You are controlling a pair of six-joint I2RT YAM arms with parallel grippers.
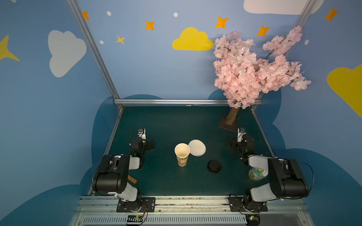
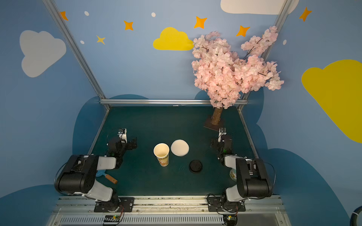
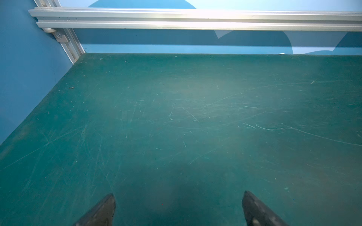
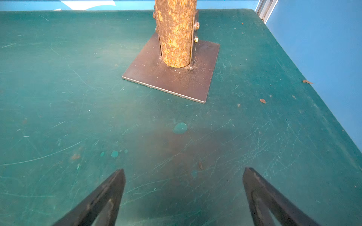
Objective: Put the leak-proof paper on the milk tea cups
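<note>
A tall printed paper cup (image 1: 182, 157) stands empty-looking at the table's middle. Just behind and right of it lies a white round disc (image 1: 197, 147), likely leak-proof paper, and nearer and further right a black lid (image 1: 213, 166). My left gripper is open over bare table, left of the cup. My right gripper is also open, over bare table in front of the tree, right of the disc.
A blossom tree on a metal plate (image 4: 166, 81) stands at the back right. A wooden-handled tool (image 2: 110, 178) lies at front left; a container (image 1: 257, 174) is partly hidden by the right arm. The back left is clear.
</note>
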